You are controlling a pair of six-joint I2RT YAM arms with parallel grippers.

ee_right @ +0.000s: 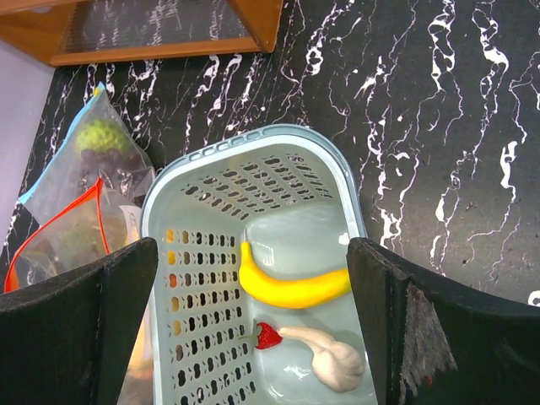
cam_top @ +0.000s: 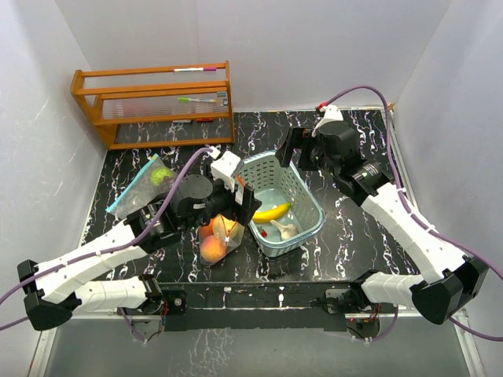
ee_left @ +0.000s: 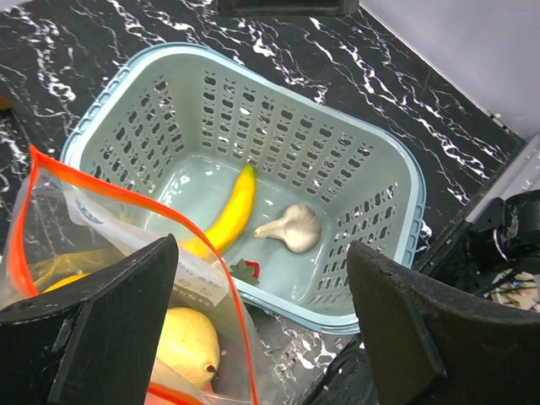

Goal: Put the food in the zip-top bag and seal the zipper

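A clear bag with an orange rim stands with its mouth open left of the basket; yellow and orange fruit is inside it. Left of it lies a blue-edged bag with green and dark food in it. The pale green basket contains a yellow banana, a garlic bulb and a strawberry. My left gripper is open above the orange-rimmed bag and the basket's left side, nothing in its fingers. Over the basket's far right corner, my right gripper hangs open and empty.
A wooden rack with pens stands at the back left. The dark marbled table is bare right of the basket. White walls close in the sides and back.
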